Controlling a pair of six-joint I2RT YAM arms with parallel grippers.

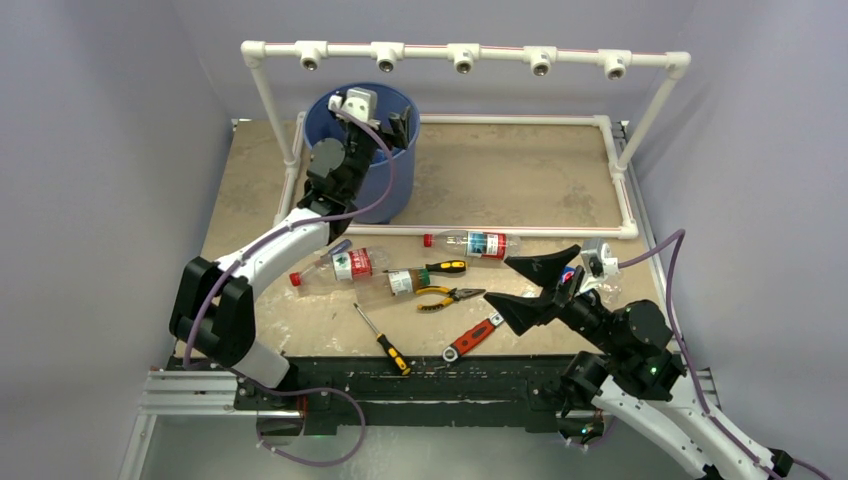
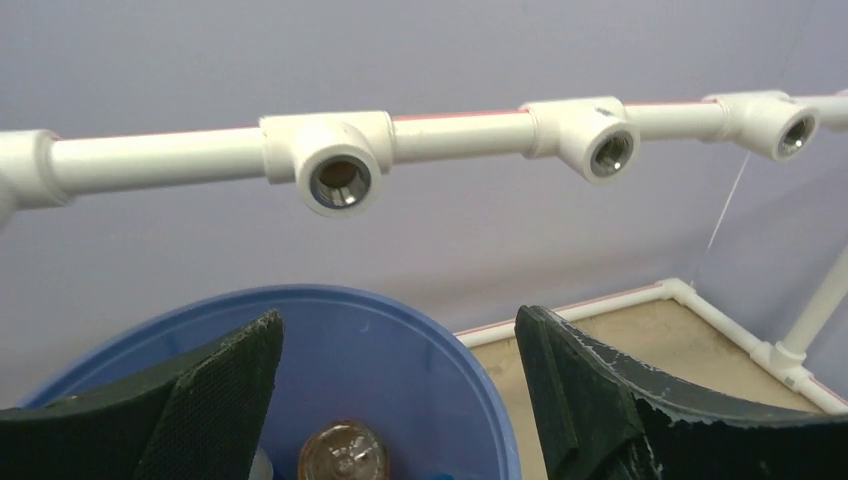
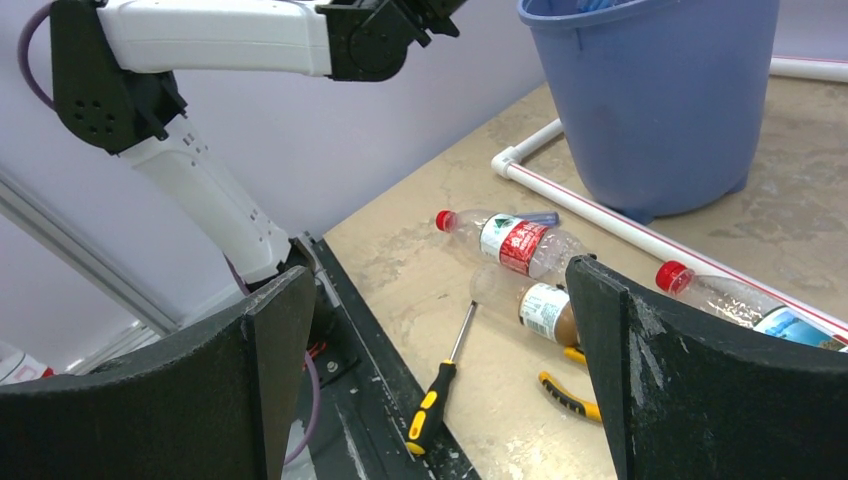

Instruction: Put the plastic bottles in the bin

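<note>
My left gripper is part open over the blue bin (image 1: 385, 200), with nothing between its fingers; bottles (image 2: 342, 455) show inside the bin below it. On the bench lie a red-labelled bottle (image 1: 352, 264), a white-labelled bottle (image 1: 400, 283) and a blue-and-red-labelled bottle (image 1: 487, 243). Another bottle at the right is mostly hidden behind my right gripper (image 1: 498, 280), which stands open and empty above the bench's front right.
Screwdrivers (image 1: 392, 355), pliers (image 1: 446, 300) and a red tool (image 1: 470, 337) lie among the bottles. A white pipe frame (image 1: 520, 230) surrounds the bin, with a raised rail (image 1: 500, 53) of fittings behind it.
</note>
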